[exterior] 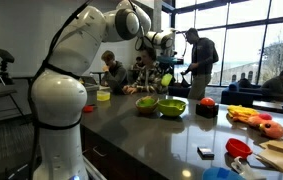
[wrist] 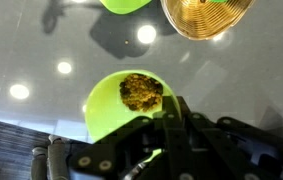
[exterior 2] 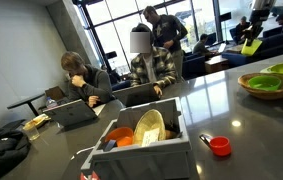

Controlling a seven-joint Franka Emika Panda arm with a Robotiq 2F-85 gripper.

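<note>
My gripper is shut on the rim of a light green cup (wrist: 105,105). Brown, grainy contents (wrist: 141,92) lie inside it, gathered toward the gripper's side. In exterior view 1 the cup (exterior: 167,79) hangs in the air below the gripper, above the bowls on the table. A green bowl (exterior: 172,108) and a woven basket (exterior: 147,106) with something green in it stand beneath. In the wrist view the basket (wrist: 203,17) and the green bowl (wrist: 126,3) sit at the top edge, apart from the held cup.
A grey bin (exterior 2: 151,155) holds a basket and an orange item. Red cups (exterior: 238,148), a red-and-black object (exterior: 207,103) and paper bags (exterior: 281,155) rest on the table's right side. People sit beyond the far edge. Bare tabletop (exterior: 131,135) lies in front of the bowls.
</note>
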